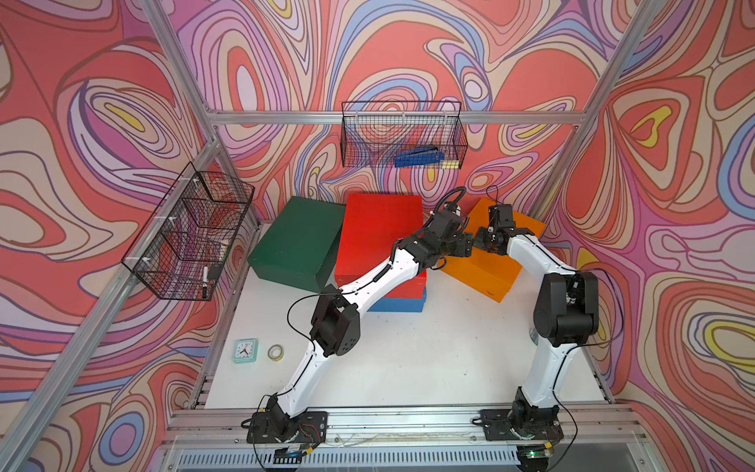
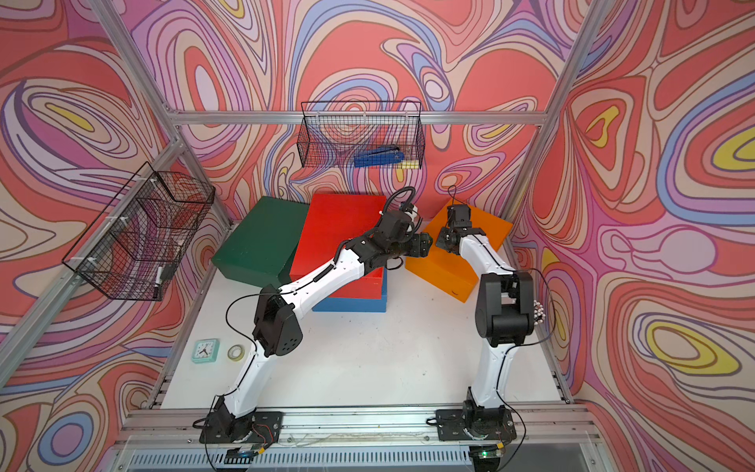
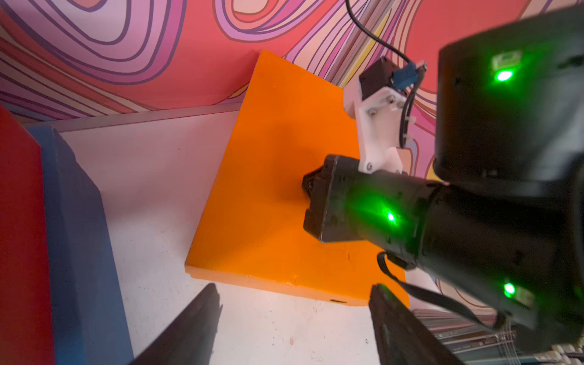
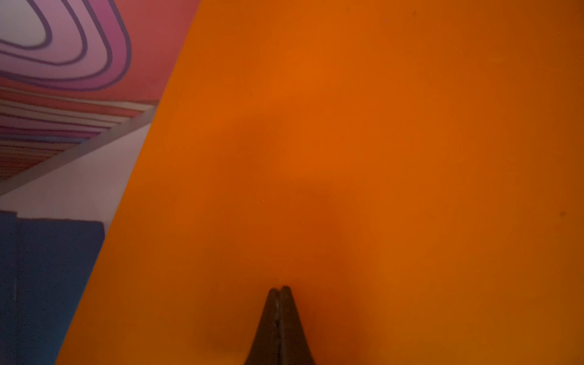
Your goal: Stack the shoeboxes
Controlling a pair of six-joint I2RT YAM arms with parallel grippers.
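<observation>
The red box [image 1: 383, 228] sits on top of the blue box [image 1: 402, 302]. To their left is the dark green box [image 1: 295, 236]. At the right lies the orange box [image 1: 487, 279], turned at an angle on the table. My left gripper has its fingers spread apart, nothing between them; in its wrist view it faces the near edge of the orange box. The right gripper is shut, its fingertips together over the orange top face with nothing visible between them. Whether they touch that face I cannot tell.
A teal clock [image 1: 244, 350] and a roll of tape [image 1: 275, 352] lie at the front left. Wire baskets hang at the back [image 1: 404, 137] and on the left [image 1: 192, 228]. The table's front middle is clear. Both arms' ends are close together.
</observation>
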